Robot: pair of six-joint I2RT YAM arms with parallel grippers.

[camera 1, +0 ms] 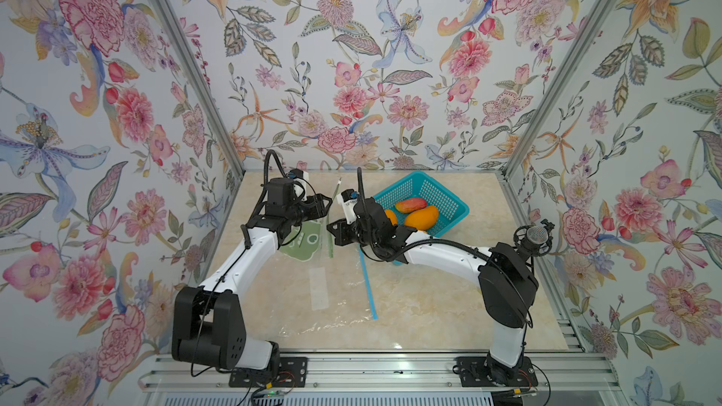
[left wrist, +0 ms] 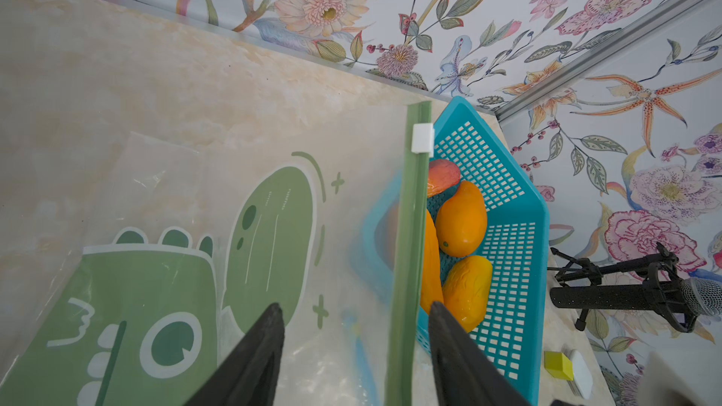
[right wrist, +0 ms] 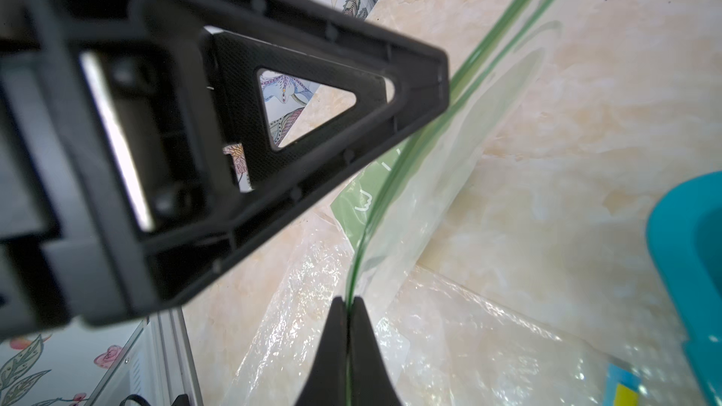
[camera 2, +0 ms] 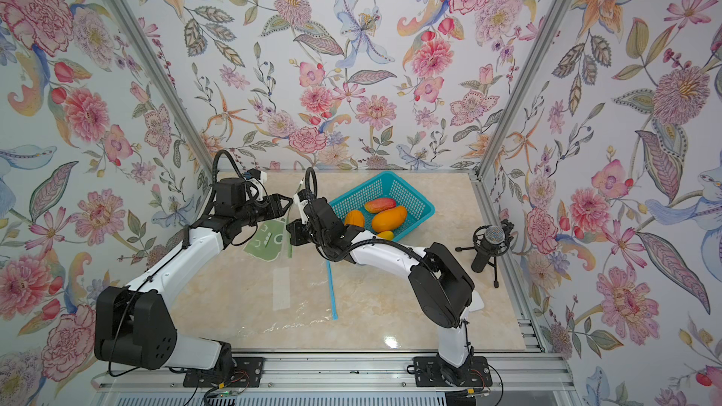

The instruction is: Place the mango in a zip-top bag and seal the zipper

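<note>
A clear zip top bag with green print (left wrist: 270,240) hangs by its green zipper strip (left wrist: 410,240); no mango shows inside. My right gripper is shut on the strip's edge, a thin green line between its fingertips. My left gripper stands open at the same strip, which crosses between its spread fingers in the left wrist view. From the right wrist view, one left finger (right wrist: 421,82) lies close beside the strip. Orange mangoes (camera 1: 422,218) and a reddish mango (camera 1: 410,204) lie in the blue basket (camera 1: 451,206).
A clear bag with a blue strip (camera 1: 367,289) lies flat on the table before the grippers. The basket stands close behind my right gripper. A small black tripod (camera 2: 492,244) stands at the right edge; something small, yellow and white, lies on the table between it and the basket.
</note>
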